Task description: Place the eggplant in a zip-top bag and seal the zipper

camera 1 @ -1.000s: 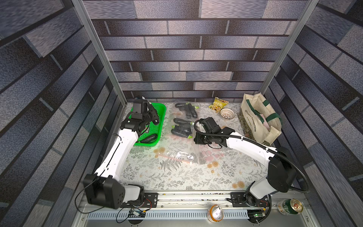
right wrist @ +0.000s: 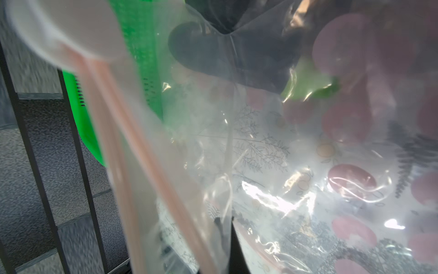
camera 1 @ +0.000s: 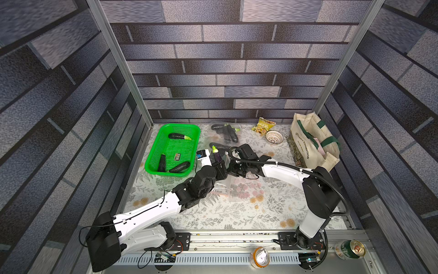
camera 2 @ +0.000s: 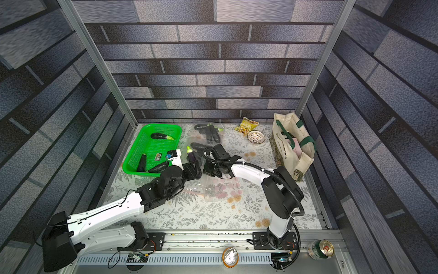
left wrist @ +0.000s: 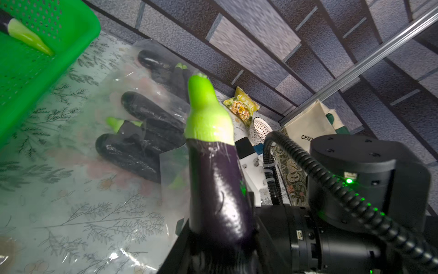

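An eggplant with a green stem stands upright in my left gripper, which is shut on it, over the middle of the table. Just right of it, my right gripper is shut on the clear zip bag; its pink zipper runs through the right wrist view to the fingers, which are mostly hidden by plastic. Bagged eggplants lie behind on the table. Whether the held eggplant is inside the open bag's mouth cannot be told.
A green basket with several eggplants stands at the left. A snack packet, a small woven bowl and a canvas tote are at the back right. The front of the table is clear.
My left arm has swung from the basket to the middle, carrying an eggplant. My right gripper has shifted slightly left, with its arm repositioned.
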